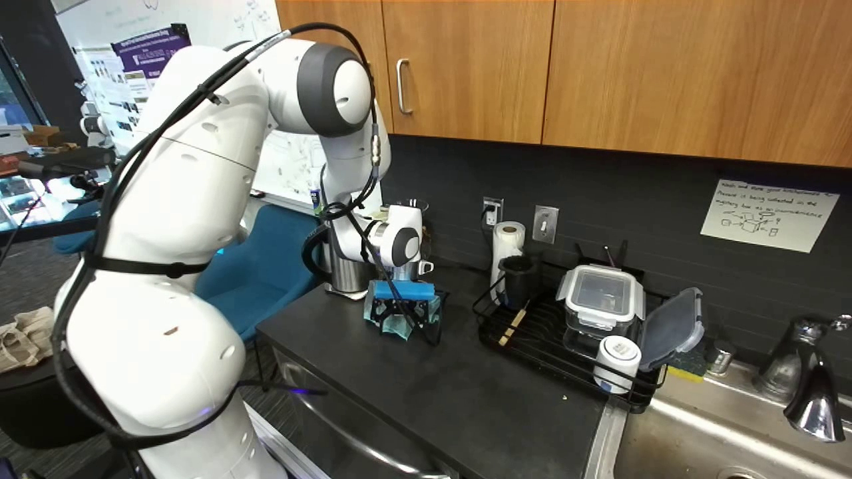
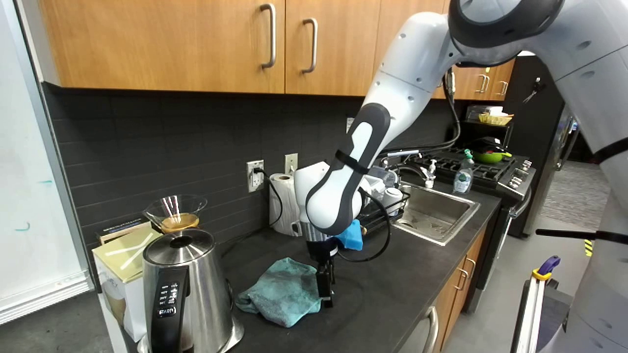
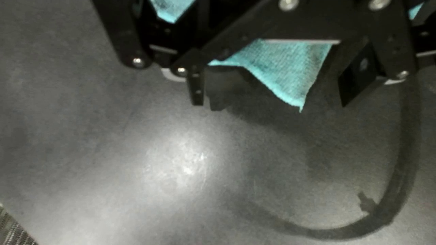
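A teal cloth (image 2: 283, 292) lies crumpled on the dark counter, in front of the kettle. One of its corners (image 3: 286, 69) shows between the fingers in the wrist view, while black gripper parts cover the rest. My gripper points down and stands open, its fingers wide apart, low over the counter at the cloth's edge. In the second exterior view the gripper (image 2: 325, 288) is beside the cloth's right side. From the first exterior view, the arm and a blue piece on the gripper hide much of the cloth (image 1: 397, 323). Whether the fingertips touch the cloth, I cannot tell.
A steel kettle (image 2: 183, 276) stands close to the cloth. Along the wall are a paper towel roll (image 1: 508, 247) and a black dish rack (image 1: 551, 359) with containers. Beyond it lies the sink (image 1: 679, 431). The counter (image 1: 479, 391) in front is clear.
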